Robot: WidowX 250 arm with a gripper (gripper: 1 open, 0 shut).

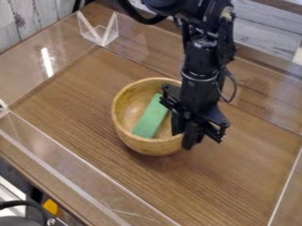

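A tan wooden-looking bowl [125,108] sits on the wooden table, holding a green oblong object [151,117] on its left side. My black gripper [192,125] is at the bowl's right side, its lower parts over the rim and partly covering it. The gripper is shut; what is between its fingers is hidden by the gripper's own body, though it appears to be at the bowl's right wall.
A clear plastic V-shaped stand [94,28] stands at the back left. The table [83,168] is clear to the left, front and right. A white wall edge runs along the back right.
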